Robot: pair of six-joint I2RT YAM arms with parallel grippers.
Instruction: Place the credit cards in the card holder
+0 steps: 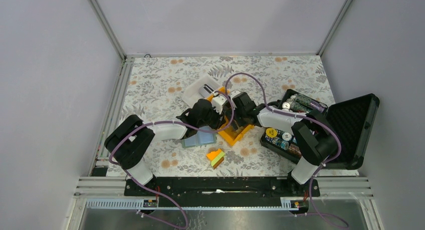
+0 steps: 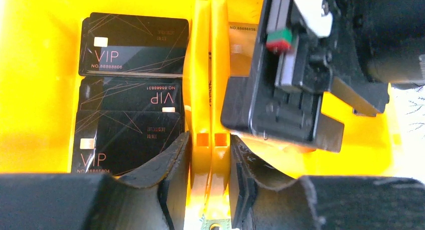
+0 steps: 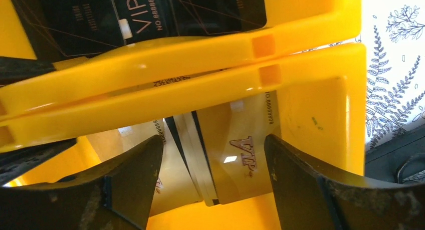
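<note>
My left gripper is shut on the middle walls of the yellow card holder [image 2: 40, 120]. Black VIP cards [image 2: 130, 47] lie stacked in its left part in the left wrist view. In the right wrist view, gold VIP cards [image 3: 235, 140] lie in the other part, with pale, dark-edged card edges between two groups. My right gripper is open over these gold cards, its fingers either side of one group; I cannot tell whether they touch it.
A white tray [image 1: 193, 92] lies behind the holder, a blue pad [image 1: 195, 140] to its left, colored blocks [image 1: 215, 157] in front. An open black case [image 1: 353, 130] with bottles stands at the right.
</note>
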